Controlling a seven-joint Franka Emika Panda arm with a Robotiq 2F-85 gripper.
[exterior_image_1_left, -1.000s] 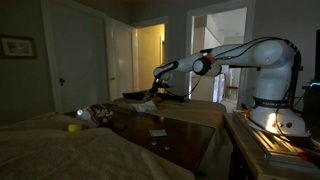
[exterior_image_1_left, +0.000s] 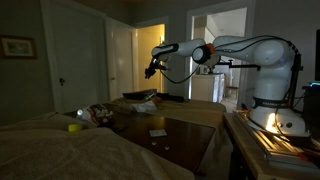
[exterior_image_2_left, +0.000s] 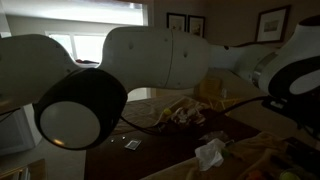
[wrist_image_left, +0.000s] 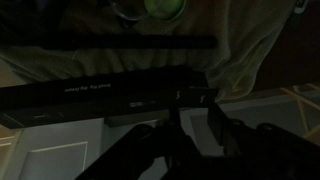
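My gripper (exterior_image_1_left: 151, 73) hangs in the air above the far end of the table in exterior view 1. In the wrist view its dark fingers (wrist_image_left: 215, 115) stand apart, with nothing visible between them. Beyond them lies a long black box (wrist_image_left: 90, 97) with small white lettering. A round green thing (wrist_image_left: 165, 7) is cut off by the top edge of that view. The white arm covers much of exterior view 2, and the gripper is not visible there.
White cards (exterior_image_1_left: 158, 133) lie on the dark board (exterior_image_1_left: 185, 145). A yellow object (exterior_image_1_left: 74, 128) sits on the cloth at left, near a mixed heap (exterior_image_1_left: 97, 114). A crumpled white item (exterior_image_2_left: 210, 154) lies in exterior view 2. The air around the gripper looks free.
In exterior view 1 my gripper has risen steadily from close above the things at the table's far end to well above them. The things on the near table have not visibly moved.
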